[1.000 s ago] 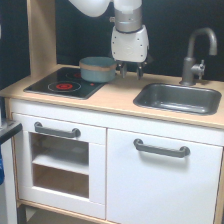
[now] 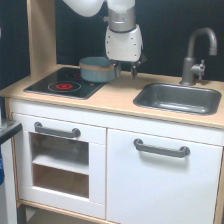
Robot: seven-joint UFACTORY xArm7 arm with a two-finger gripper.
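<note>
A grey-green pot point(image 2: 98, 69) stands upright on the counter, at the back right part of the black cooktop point(image 2: 62, 84). Just to its right, my gripper point(image 2: 127, 71) points down from the white wrist, low over the counter. The two dark fingers stand apart, so it looks open. Its left finger is close against the pot's right side; whether it touches the pot or a handle there is too small to tell.
A steel sink point(image 2: 180, 97) with a tall grey faucet point(image 2: 196, 58) lies to the right. Bare wooden counter point(image 2: 118, 93) separates it from the cooktop. White cabinet doors point(image 2: 163, 175) with dark handles are below. A dark wall closes the back.
My gripper has shifted slightly left and a little down, nearer the pot. The pot looks to be in the same place.
</note>
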